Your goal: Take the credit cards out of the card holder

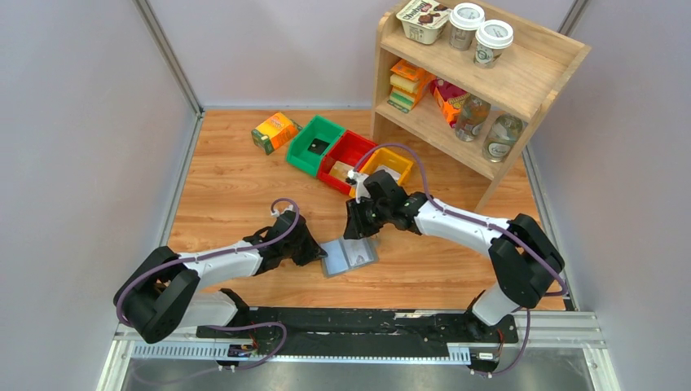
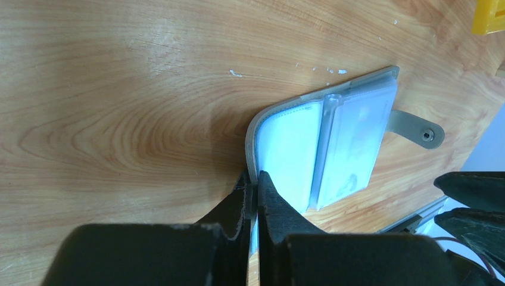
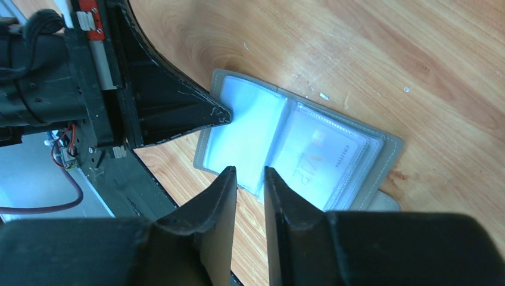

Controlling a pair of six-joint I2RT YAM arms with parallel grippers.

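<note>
An opened grey card holder with clear pockets (image 1: 360, 252) lies on the table. In the left wrist view my left gripper is shut on its near edge. From the right wrist view, the left gripper's dark finger (image 3: 172, 107) reaches over that edge. My right gripper hovers above the holder, its fingertips parted by a narrow gap. Bare wood and a bit of the holder show through the gap, with nothing held. A card with pale lettering (image 3: 318, 161) shows under the clear pocket on the right half.
Behind the arms stand a green bin (image 1: 314, 161), a red bin (image 1: 324, 173) and a yellow bin (image 1: 403, 162). An orange box (image 1: 277, 132) lies left of them. A wooden shelf (image 1: 521, 77) stands at the back right. Table left of the bins is clear except for the orange box.
</note>
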